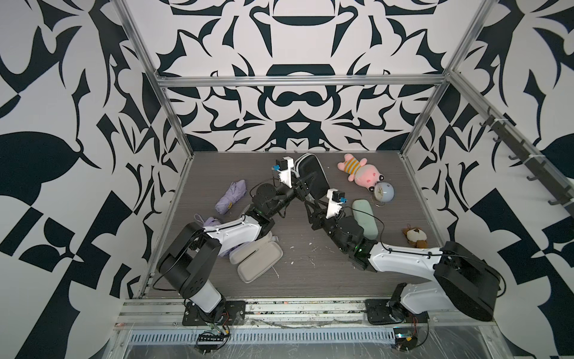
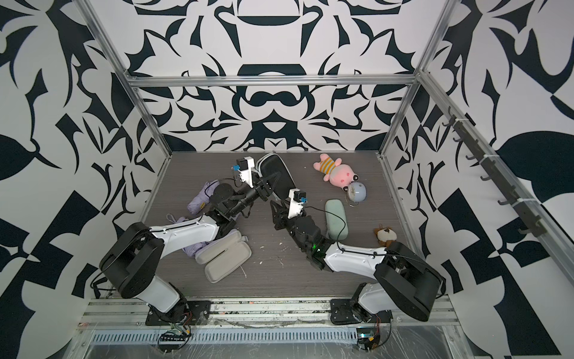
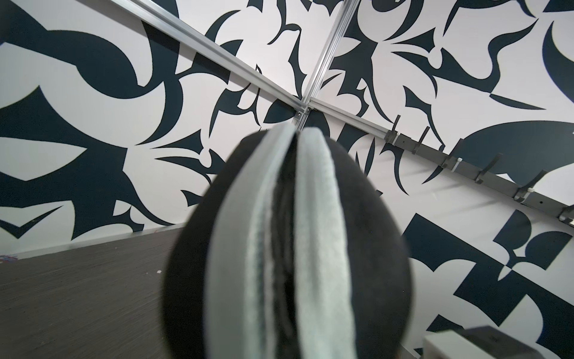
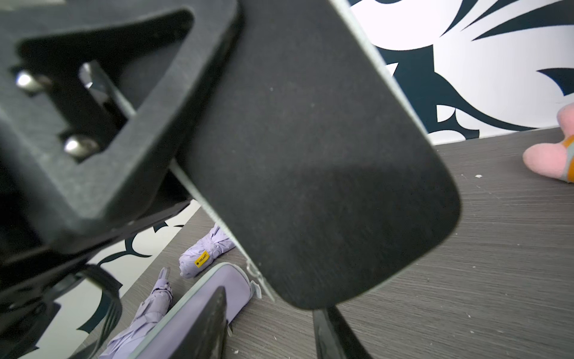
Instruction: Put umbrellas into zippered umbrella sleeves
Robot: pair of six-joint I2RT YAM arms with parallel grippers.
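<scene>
A black sleeve case (image 1: 312,170) with a pale zipper edge is held up near the table's middle by my left gripper (image 1: 300,183); it fills the middle of the left wrist view. My right gripper (image 1: 313,208) is just below the case's lower corner, fingers apart, with nothing visible between them. Purple folded umbrellas (image 1: 231,196) (image 4: 206,251) lie at the left, beside a purple case (image 4: 209,311) and an open beige case (image 1: 259,262). A green case (image 1: 364,219) lies right of my right gripper.
A pink striped plush toy (image 1: 361,170), a blue-grey round object (image 1: 384,192) and a brown plush toy (image 1: 416,237) lie along the right. The front middle of the table is clear.
</scene>
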